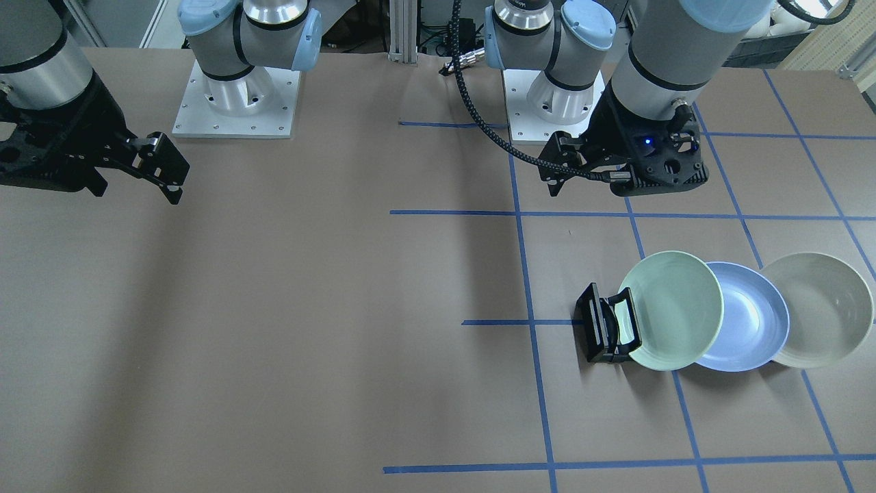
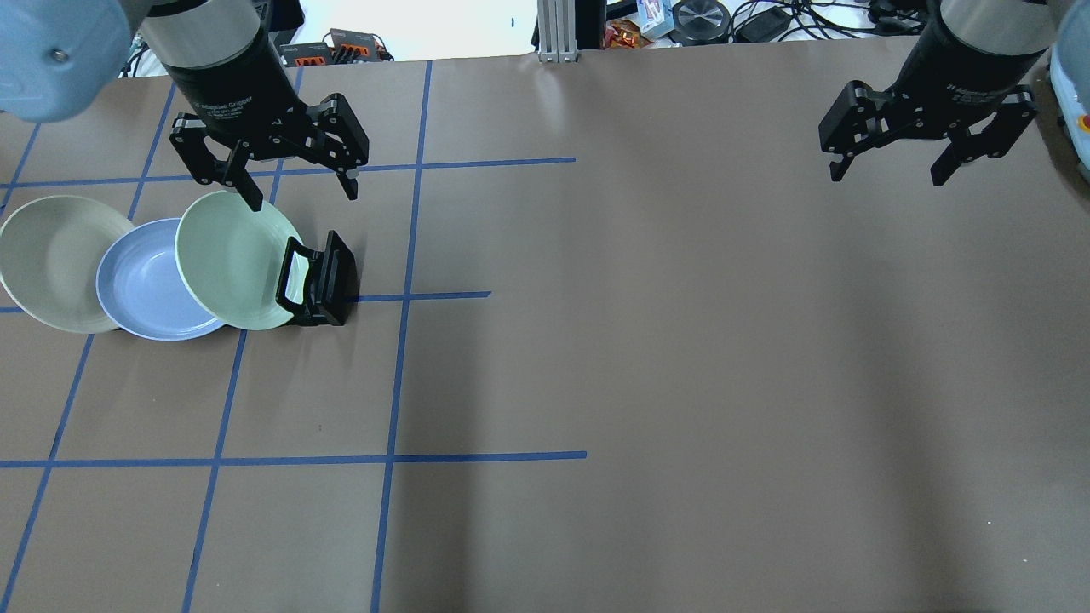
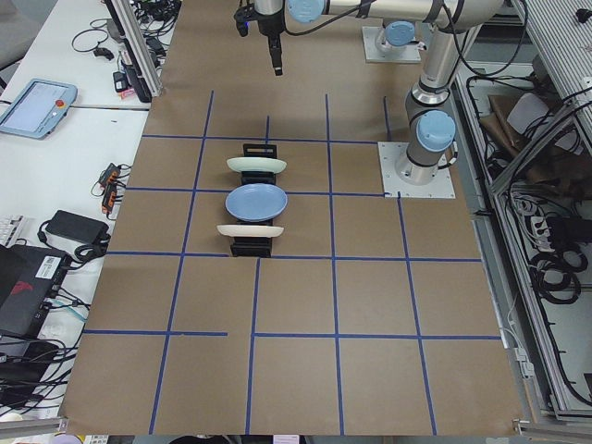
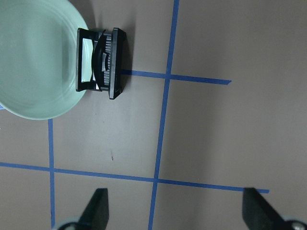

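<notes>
A black rack point(image 1: 603, 324) holds upright plates: a pale green one point(image 1: 669, 308), a light blue one point(image 1: 739, 324) and a cream one point(image 1: 821, 308), on the right of the front view. In the top view the rack point(image 2: 327, 281) and plates are at the left, with my gripper point(image 2: 302, 194) above and behind them. In the wrist view my gripper stands open, its two fingers wide apart at the bottom corners over bare taped table, and the green plate point(image 4: 36, 57) stands at upper left in the rack point(image 4: 112, 64).
A second arm point(image 2: 920, 123) hangs at the right of the top view. Other arms on white mounting plates stand at the back of the front view. The middle of the table point(image 2: 664, 337) is clear, with blue tape grid lines on part of it.
</notes>
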